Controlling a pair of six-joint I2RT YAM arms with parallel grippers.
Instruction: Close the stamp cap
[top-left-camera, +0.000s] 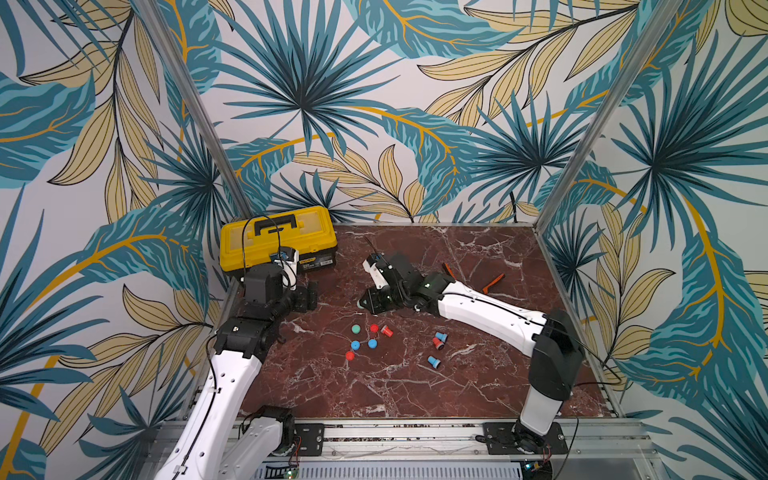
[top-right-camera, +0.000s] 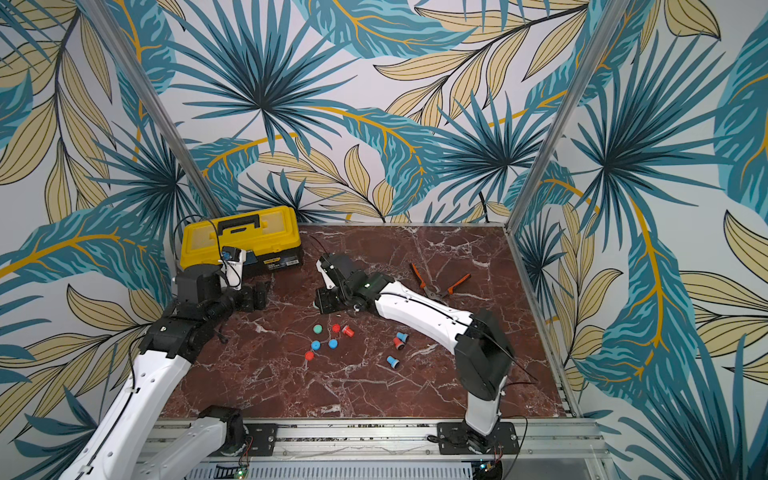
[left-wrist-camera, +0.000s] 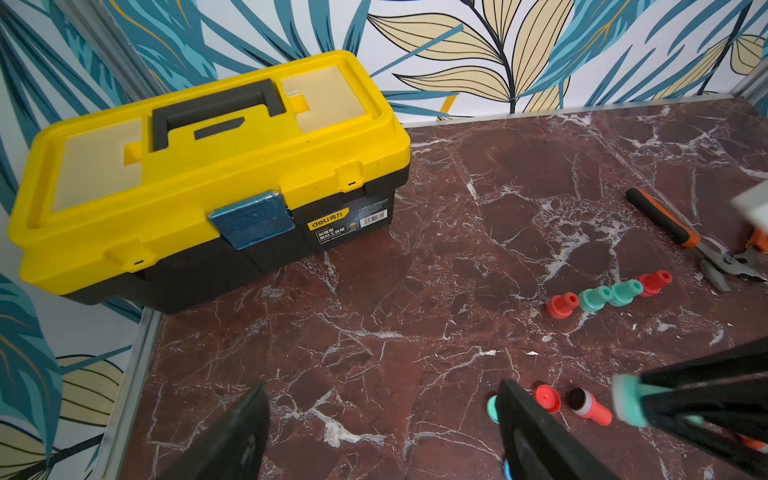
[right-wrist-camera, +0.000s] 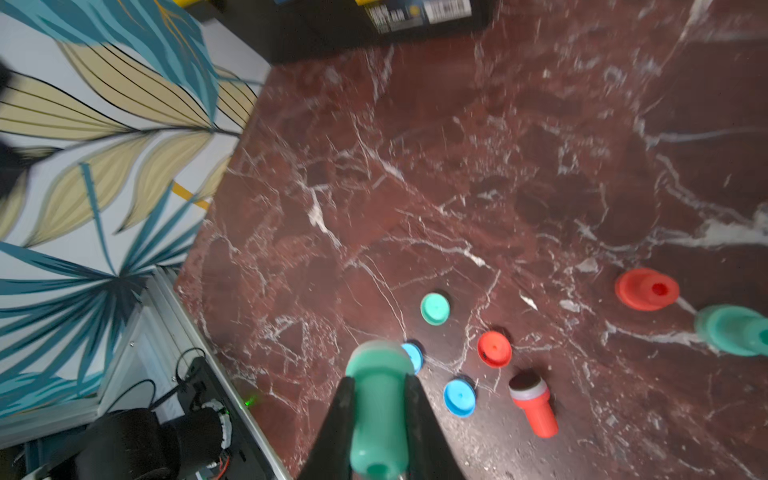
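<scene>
A green stamp (right-wrist-camera: 380, 424) is gripped in my right gripper (top-left-camera: 366, 302), raised over the table. Its wide pale-green end (left-wrist-camera: 629, 400) sticks out past the black fingers (left-wrist-camera: 720, 384) in the left wrist view. No dark pad shows on that end. My left gripper (top-left-camera: 308, 297) stands open beside the toolbox, away from the stamp, with nothing between its fingers. Loose caps lie on the table: a green cap (right-wrist-camera: 435, 309), a red cap (right-wrist-camera: 494, 349) and a blue cap (right-wrist-camera: 459, 397) among them. A red stamp (right-wrist-camera: 537, 404) lies on its side, dark pad bare.
The yellow toolbox (top-left-camera: 277, 236) fills the back left corner. Several red and green stamps stand in a row, including a red one (left-wrist-camera: 562, 305). Orange-handled pliers (left-wrist-camera: 664, 217) lie at back right. Blue stamps (top-left-camera: 433, 361) lie front right. The left front table is clear.
</scene>
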